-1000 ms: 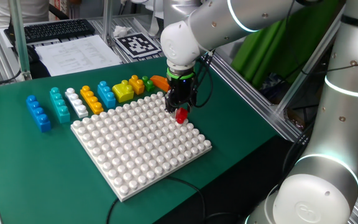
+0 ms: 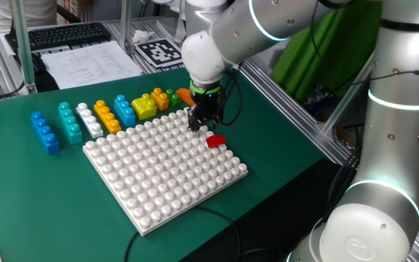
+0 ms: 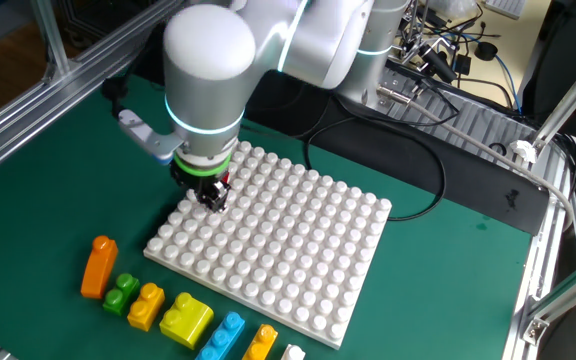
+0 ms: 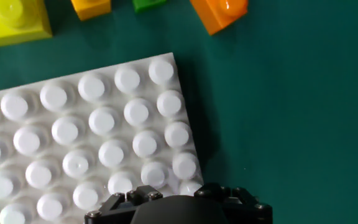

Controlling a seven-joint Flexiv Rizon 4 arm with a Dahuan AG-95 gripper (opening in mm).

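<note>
A red piece [image 2: 215,141] lies low on the studs near the far right edge of the white studded baseplate [image 2: 148,182]. Just left of it and above the plate is my black gripper [image 2: 197,126]; whether the two touch is unclear. In the second exterior view the gripper [image 3: 211,203] points down over one edge of the plate, with a sliver of red [image 3: 225,178] showing behind it. The bottom of the wrist view has the gripper over the plate's edge. Its tips are partly hidden there, and no red piece shows.
Along the plate's far side stands a row of bricks, among them a blue one [image 2: 45,133], a yellow-green one [image 2: 144,108] and an orange one [image 3: 99,268]. Green tabletop [image 4: 297,112] is clear beyond the plate. Black cables [image 2: 220,217] run by its near edge.
The gripper has shifted slightly left. The red piece looked more upright below the gripper before; now it appears flatter, wider and a little lower, apart from the gripper's left shift.
</note>
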